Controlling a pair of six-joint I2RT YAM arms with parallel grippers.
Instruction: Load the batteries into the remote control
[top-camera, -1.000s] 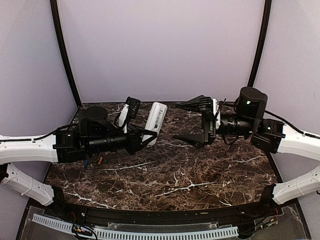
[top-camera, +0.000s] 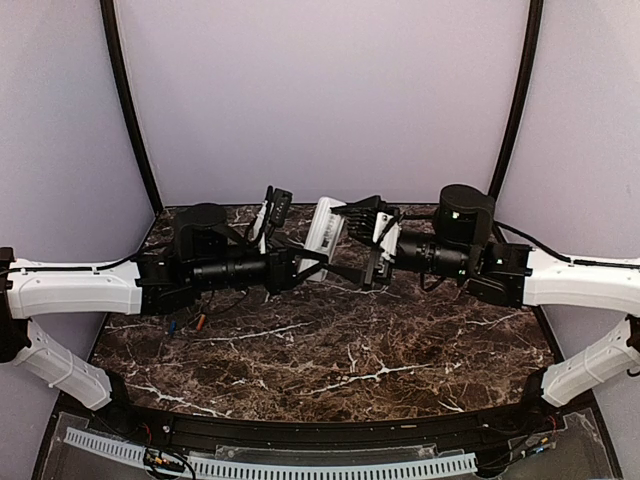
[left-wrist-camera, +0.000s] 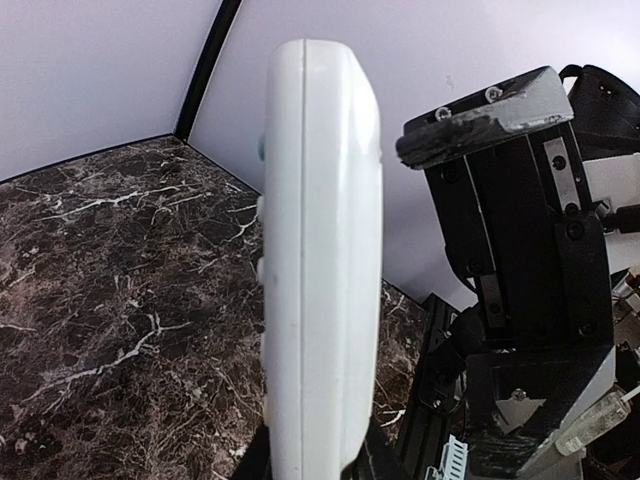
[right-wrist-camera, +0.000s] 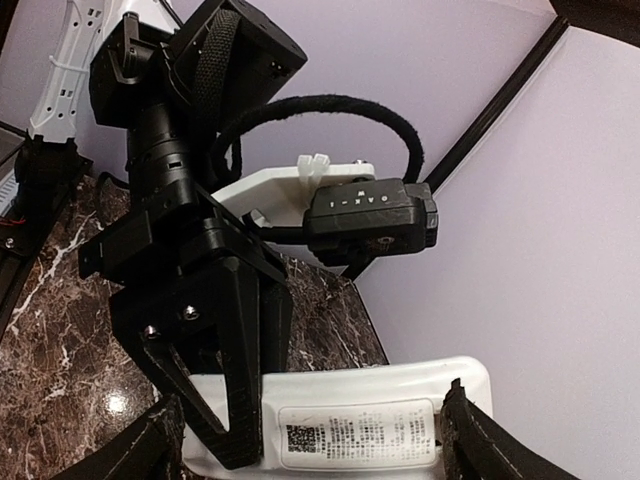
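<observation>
The white remote control (top-camera: 323, 232) is held in the air above the table, my left gripper (top-camera: 300, 264) shut on its lower end. In the left wrist view the remote (left-wrist-camera: 318, 250) stands upright; in the right wrist view its back with a printed label (right-wrist-camera: 355, 434) faces me. My right gripper (top-camera: 347, 243) is just to the right of the remote, part open, its fingers pointing at the remote's back; in the right wrist view its fingers are at both sides of the bottom edge, over the remote. Small blue and orange objects, apparently batteries (top-camera: 200, 322), lie on the table at left.
The dark marble table (top-camera: 370, 370) is clear in the front middle and right. Pale walls enclose it at the back and sides, with black posts at the corners.
Both arms have moved toward each other: the left carried the remote slightly rightward and back, and the right gripper came left, close to the remote's labelled back, its fingers closer together.
</observation>
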